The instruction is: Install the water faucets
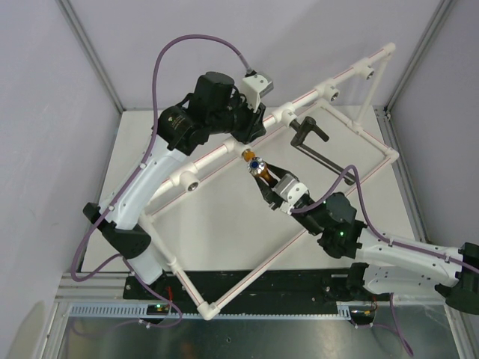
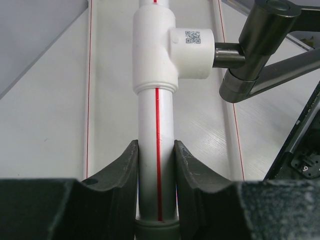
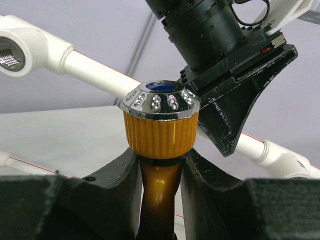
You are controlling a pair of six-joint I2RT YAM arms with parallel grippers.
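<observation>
My left gripper [image 1: 251, 127] is shut on the white pipe [image 2: 149, 112] with a red stripe, below a tee fitting [image 2: 153, 53]. A black faucet [image 2: 252, 47] sticks out from that tee's branch. An amber faucet piece [image 3: 161, 137] with a chrome ring and blue top stands upright in my right gripper [image 1: 266, 179], whose fingers are around its narrow neck. In the top view it is just below a tee beside my left gripper.
The white pipe frame [image 1: 262, 269] spans the middle, with more tee sockets [image 1: 334, 93] along the upper rail and an open threaded socket [image 3: 12, 55]. Grey walls [image 1: 37, 149] border both sides.
</observation>
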